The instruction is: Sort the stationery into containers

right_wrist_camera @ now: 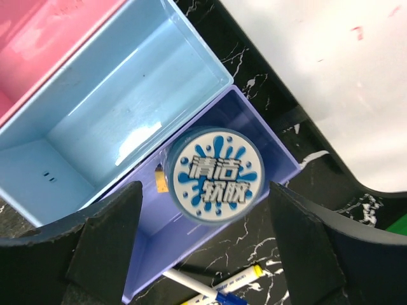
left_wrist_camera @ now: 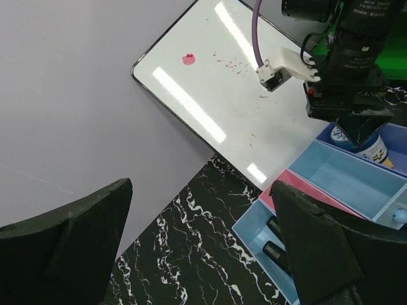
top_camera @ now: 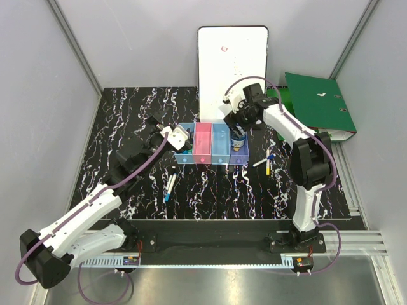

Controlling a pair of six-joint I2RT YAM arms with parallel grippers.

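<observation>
A jar with a white-and-blue lid stands in the purple compartment. My right gripper is open above it, one finger to each side of the lid, with visible gaps between fingers and jar. My left gripper hangs open and empty near the left blue compartment, where dark-capped pens lie. The pink compartment looks empty. On the table in front lie a blue-ended white marker, a yellow-ended marker and a slim blue-capped pen.
Behind the compartments leans a whiteboard. A large green binder takes up the back right. The light blue compartment is empty. Dark marbled table shows bare at front centre.
</observation>
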